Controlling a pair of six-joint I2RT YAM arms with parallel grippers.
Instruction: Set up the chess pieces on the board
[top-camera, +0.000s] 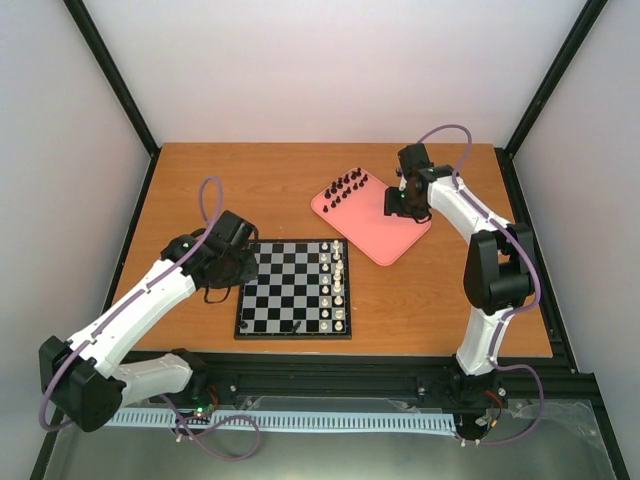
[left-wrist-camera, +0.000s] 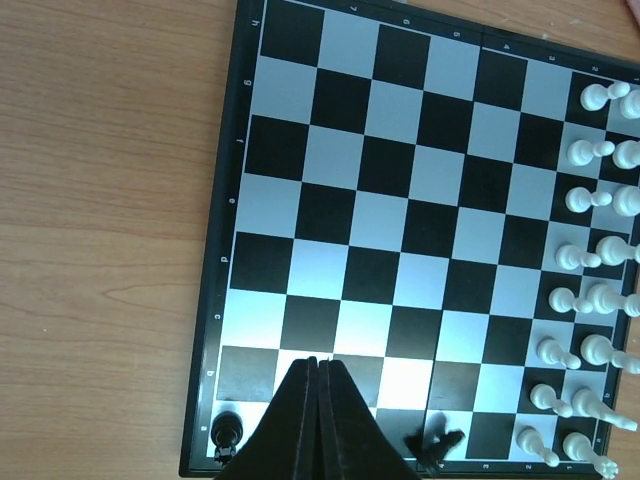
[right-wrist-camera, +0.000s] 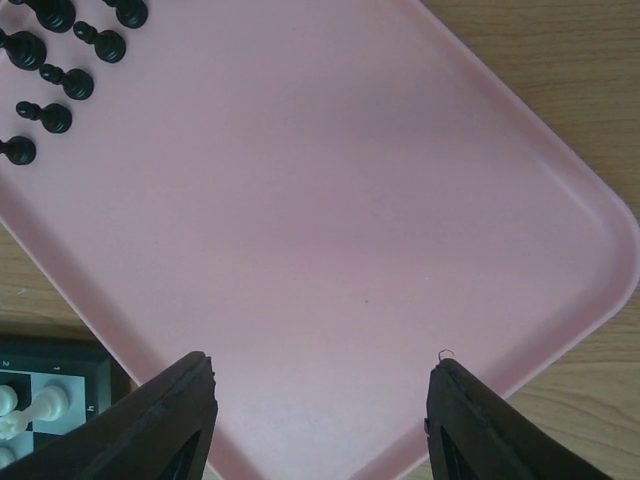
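Observation:
My left gripper is shut over the left part of the chessboard (top-camera: 297, 336), its fingers together with nothing between them. To the right of its tips in the left wrist view, near the board's lower edge, a blurred dark piece (left-wrist-camera: 437, 445) is outside the fingers; it looks tipped, and its type is unclear. Another black piece (left-wrist-camera: 227, 432) stands on the near left corner square. White pieces (left-wrist-camera: 578, 257) fill the two right-hand columns. My right gripper is open and empty above the pink tray (top-camera: 385, 238).
Two rows of black pieces (top-camera: 345, 186) stand at the tray's far left end; the rest of the tray is bare. Much of the board's middle is empty. Clear wooden table (top-camera: 205, 170) lies left of and behind the board.

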